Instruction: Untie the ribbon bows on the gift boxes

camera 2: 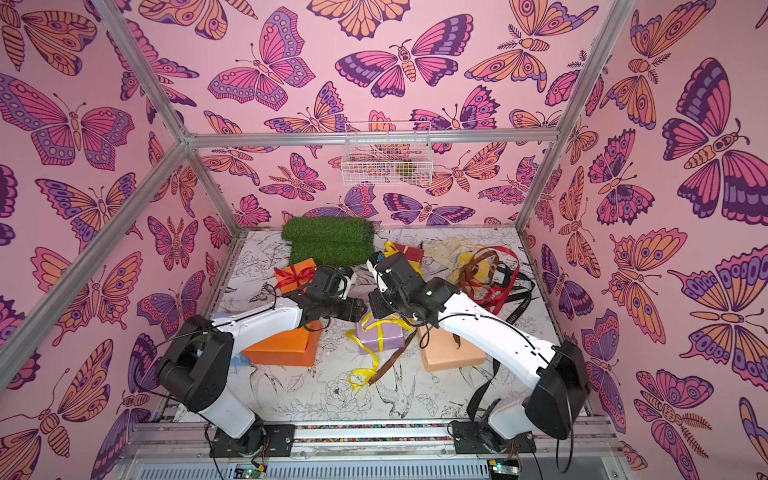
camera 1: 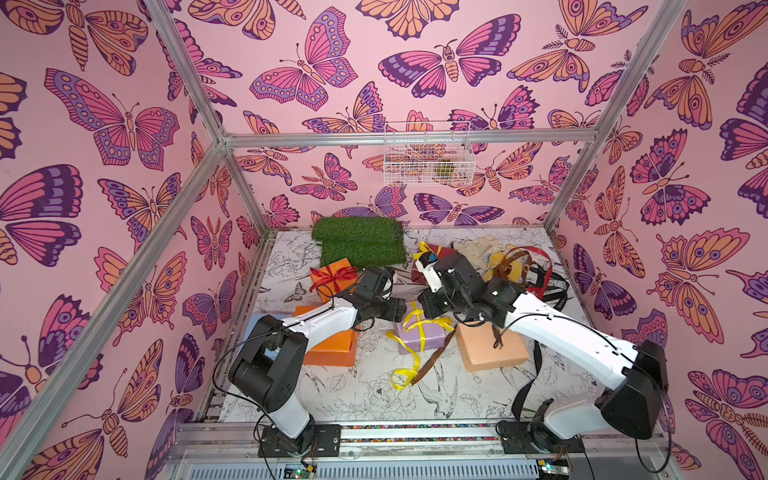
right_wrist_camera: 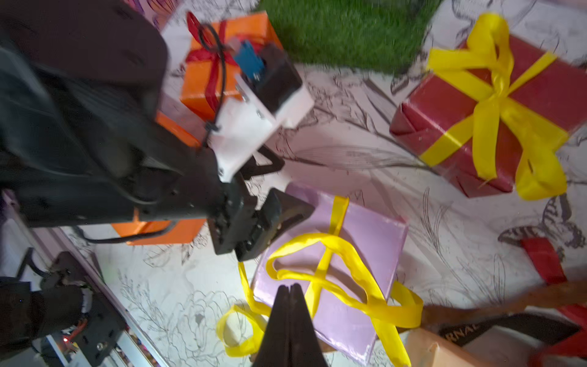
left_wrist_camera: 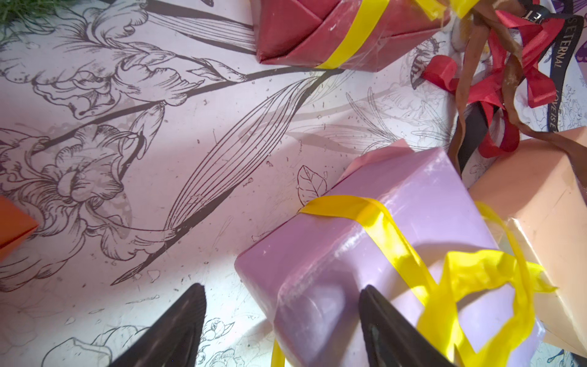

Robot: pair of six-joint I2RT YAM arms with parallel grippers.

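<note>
A purple gift box (right_wrist_camera: 379, 244) has loose, looped yellow ribbon (right_wrist_camera: 360, 275) across it and trailing onto the table. My left gripper stands open at its left side, nothing between the fingers. My right gripper hovers above the box, shut, with nothing showing between its fingers. Behind, a dark red box (right_wrist_camera: 415, 116) carries a tied yellow bow (right_wrist_camera: 498, 85). An orange box (right_wrist_camera: 201, 85) at the back left carries a red ribbon bow (camera 1: 334, 276).
A peach box (camera 1: 492, 352) is right of the purple one, a larger orange box (camera 1: 328, 352) left. Tangled loose ribbons (camera 1: 536, 272) lie at back right, green turf (camera 1: 356, 232) at back left. The front table strip is mostly clear.
</note>
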